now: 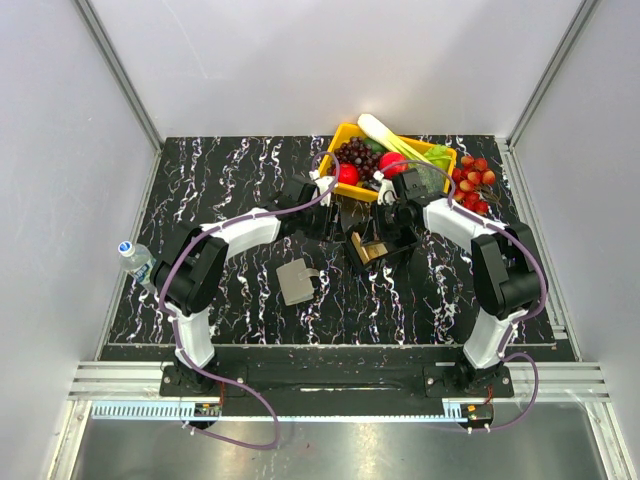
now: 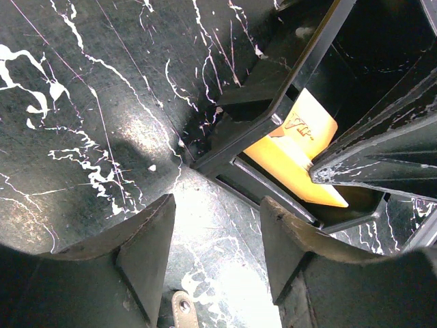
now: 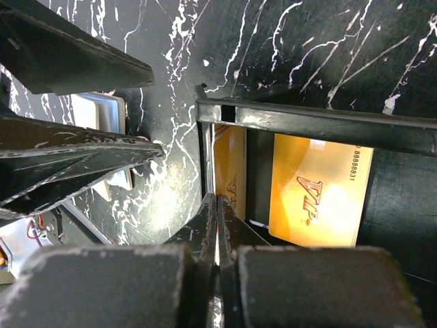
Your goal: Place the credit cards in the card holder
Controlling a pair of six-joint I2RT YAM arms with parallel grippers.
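A black open tray (image 1: 386, 248) holds two orange cards. One card (image 3: 321, 188) lies flat. The other card (image 3: 232, 167) stands on edge near the tray's left end wall. At that card's upper edge is my right gripper, its fingers shut, with the thin edge running in between the tips. From the left wrist view the right fingertip (image 2: 324, 174) is against the upright card (image 2: 293, 171). Just outside the tray's end my left gripper stands open and empty. The grey card holder (image 1: 295, 282) rests on the table, left of the tray, its snap tab (image 2: 183, 307) sticking out.
Behind the arms stands a yellow basket (image 1: 328, 160) of fruit and vegetables, with red fruit (image 1: 473, 180) to its right. A water bottle (image 1: 137, 262) is at the left edge. Around the card holder, the front of the dark marbled table is clear.
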